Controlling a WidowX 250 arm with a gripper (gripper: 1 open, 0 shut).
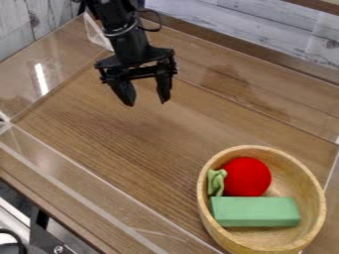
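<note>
My black gripper [145, 93] is above the upper left part of the wooden table [133, 149], open, with its two fingers apart and nothing visible between them. At the lower right stands a round wooden bowl [310, 197] holding a red ball [249, 177], a light green soft-looking item [216, 183] and a green block [252, 210]. The gripper is well apart from the bowl.
A white plank wall [265, 30] runs along the back. A clear, shiny piece of something shows behind the arm at the upper left. The middle of the table is bare.
</note>
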